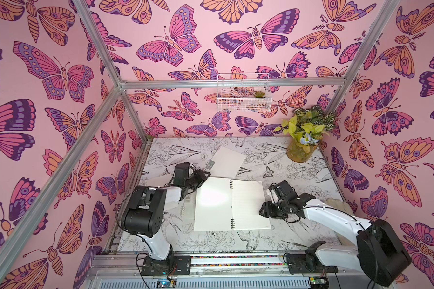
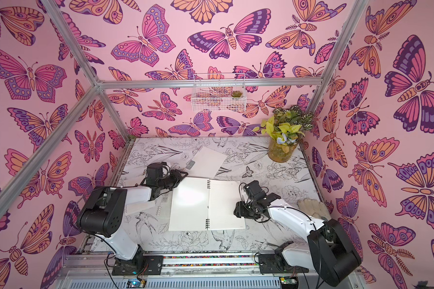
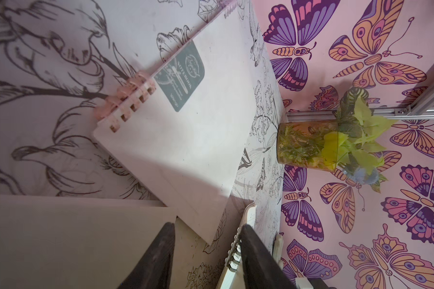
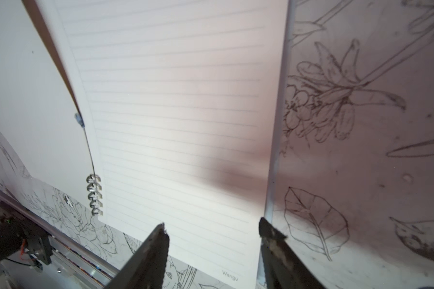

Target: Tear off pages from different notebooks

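Observation:
A ring-bound notebook lies open mid-table, its blank left side by my left arm and its lined page to the right. Above that page's right edge, toward the lower corner, hovers my right gripper, open, fingers apart and nothing visibly held. My left gripper is also open, near the blank side's upper left corner. Just beyond it a white notebook with pinkish rings and a grey-green label lies closed at an angle. Part of another notebook shows beneath the left arm, mostly hidden.
A leafy plant in a gold-coloured pot stands at the back right. A pale glove-like item lies beside the right arm. A wire basket hangs on the back wall. Clear table lies between the open notebook and the plant.

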